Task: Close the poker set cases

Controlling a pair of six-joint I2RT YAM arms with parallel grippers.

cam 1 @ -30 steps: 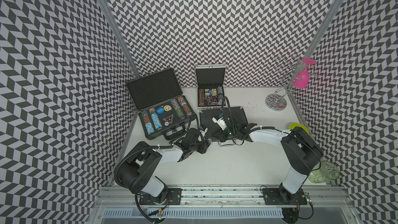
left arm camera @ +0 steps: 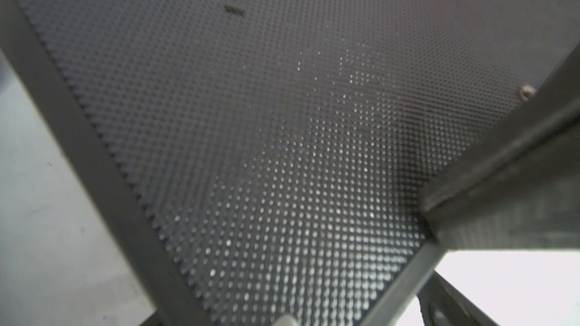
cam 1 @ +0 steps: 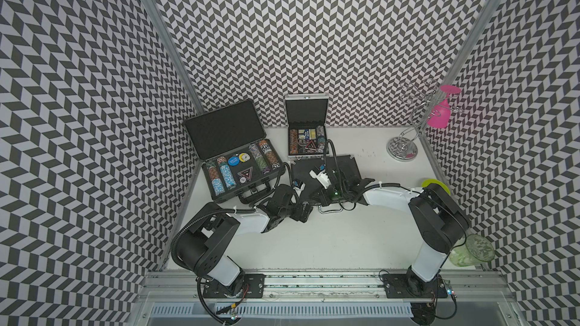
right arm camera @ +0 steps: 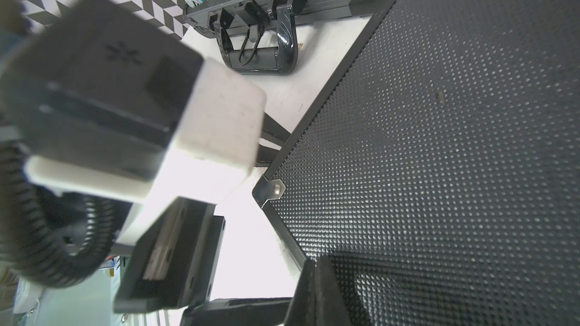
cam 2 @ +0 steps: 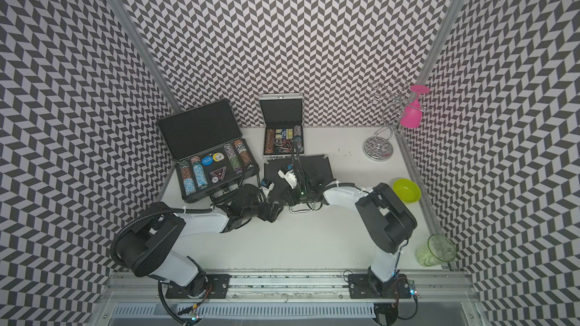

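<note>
A closed black case (cam 2: 314, 169) lies at the middle with both grippers over it. My left gripper (cam 1: 302, 208) is open at its front-left corner; its wrist view shows the dimpled lid (left arm camera: 272, 114) very close. My right gripper (cam 1: 326, 196) is shut on the lid's front part, nothing visible between its fingertips. A large open case (cam 1: 223, 126) with chips stands at left, its handle (right arm camera: 256, 60) facing front. A small open case (cam 1: 307, 110) with chips stands behind the closed one.
A chrome wire rack (cam 1: 401, 148) with a pink cup stands back right, a green bowl (cam 2: 406, 190) and a glass jar (cam 2: 435, 252) at the right side. The front middle of the table (cam 2: 284, 244) is clear.
The left arm has shifted slightly rightward and upward in the top left view. The right arm and the cases look unchanged.
</note>
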